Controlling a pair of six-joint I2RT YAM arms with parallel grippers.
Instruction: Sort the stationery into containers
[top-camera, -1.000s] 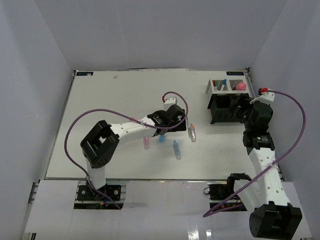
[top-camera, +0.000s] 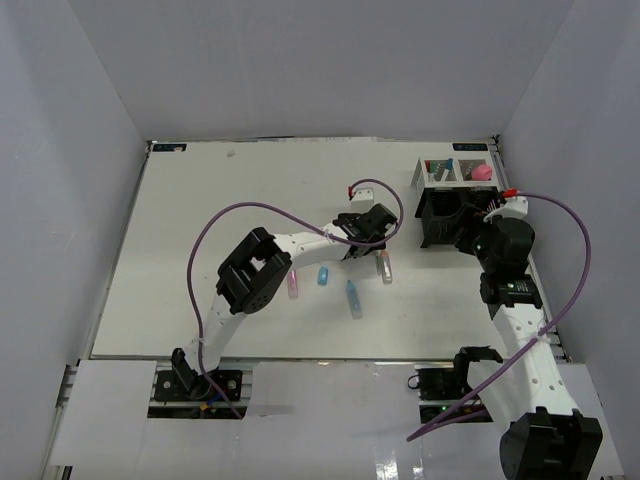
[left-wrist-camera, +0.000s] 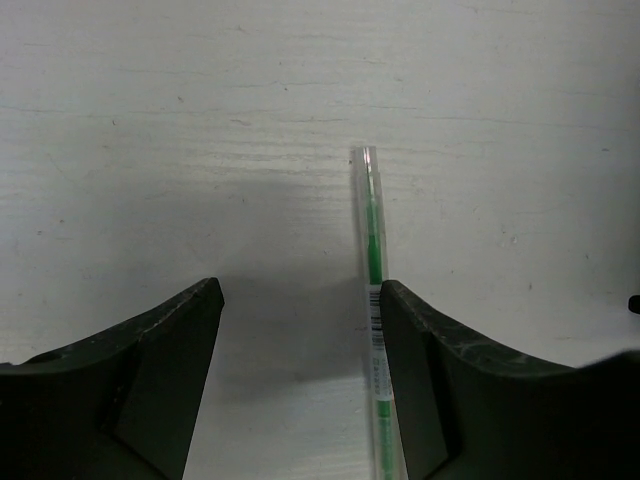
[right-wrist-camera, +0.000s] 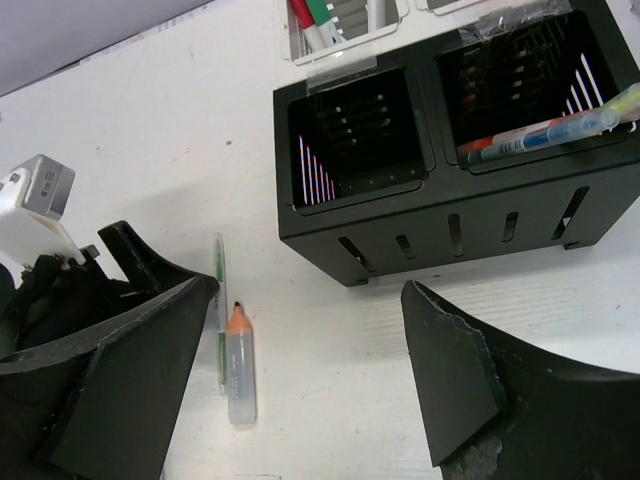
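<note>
My left gripper hangs low over the table with its fingers apart. A slim clear stick with green inside (left-wrist-camera: 375, 250) lies at its right fingertip; I cannot tell whether they touch. Beside that stick in the right wrist view lies an orange-tipped marker (right-wrist-camera: 240, 370). A blue marker (top-camera: 354, 300), a small blue item (top-camera: 323, 275) and a pink marker (top-camera: 292, 285) lie nearer the front. My right gripper is open, empty, above the table by the black container (right-wrist-camera: 455, 215), whose right compartment holds several pens (right-wrist-camera: 545, 135).
Behind the black container stands a white organiser (top-camera: 430, 165) with pens and a pink object (top-camera: 481, 172). The left part of the table (top-camera: 180, 250) is mostly clear. My left arm reaches across the middle of the table.
My left arm has moved to the right toward the green stick and the orange-tipped marker. The right arm has shifted slightly left.
</note>
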